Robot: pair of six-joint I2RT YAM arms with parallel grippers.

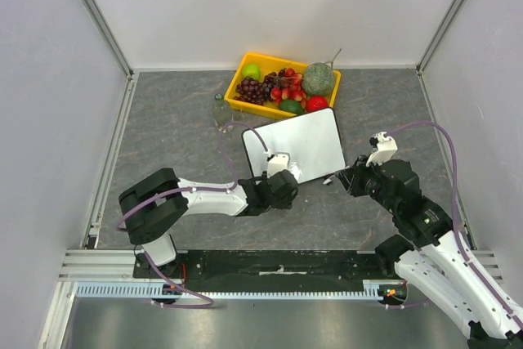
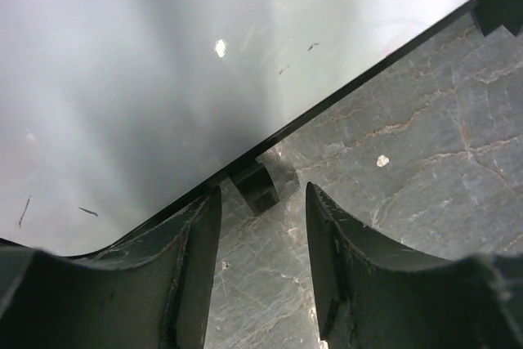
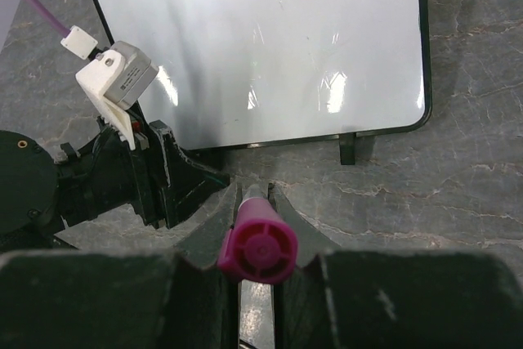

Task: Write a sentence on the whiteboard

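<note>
The whiteboard [image 1: 315, 140] lies tilted on the grey table, with a shiny blank face and black frame. Two black tabs stick out from its lower edge. In the left wrist view, my left gripper is partly open, its fingers to either side of one black tab [image 2: 260, 192], and no contact with it shows. The other tab [image 3: 347, 149] is near the board's lower right corner in the right wrist view. My right gripper is shut on a marker with a pink end [image 3: 260, 239], just off the board's lower right side.
Behind the board stands a yellow basket [image 1: 237, 105] filled with fruit. A clear bottle [image 1: 222, 112] is to the left of the basket. Bare table [image 1: 180, 104] extends at the left, and more lies in front of the board.
</note>
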